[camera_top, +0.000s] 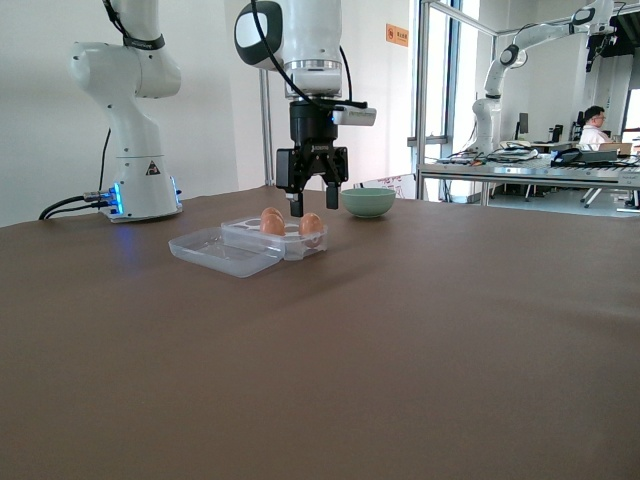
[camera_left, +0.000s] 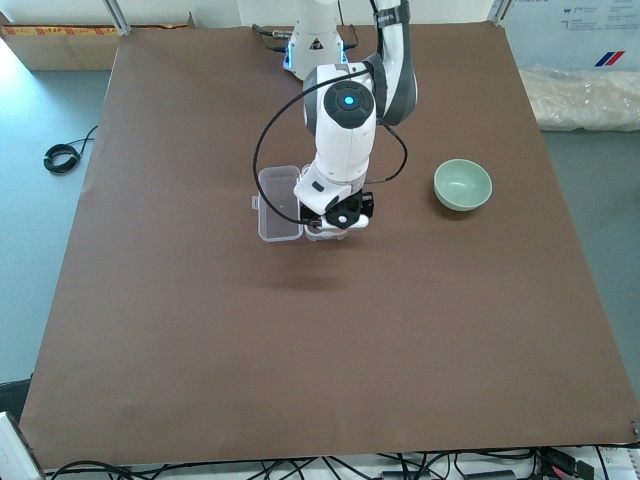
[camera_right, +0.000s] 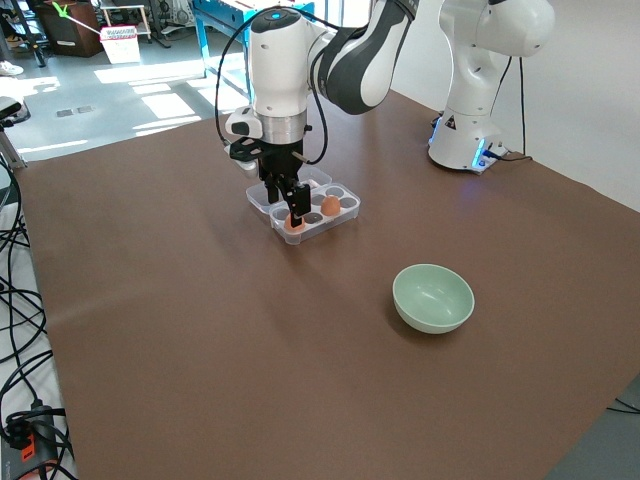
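My black gripper (camera_top: 312, 186) hangs from the white arm over a clear plastic egg box (camera_top: 225, 255) with its lid open. In the top view its fingers point down with a gap between them, among or just in front of the eggs (camera_top: 311, 224); whether they touch one is unclear. In the right view the fingers reach down to just above the box's compartments (camera_right: 347, 206), beside an egg (camera_right: 330, 206). The left view has the arm hiding most of the box. A pale green bowl (camera_left: 462, 185) stands apart to the right in that view.
The arm's white base (camera_top: 145, 195) stands at the back of the brown table (camera_left: 320, 360). Most of the tabletop is bare, especially toward the left view's near side. Cables lie along the table's outside edge.
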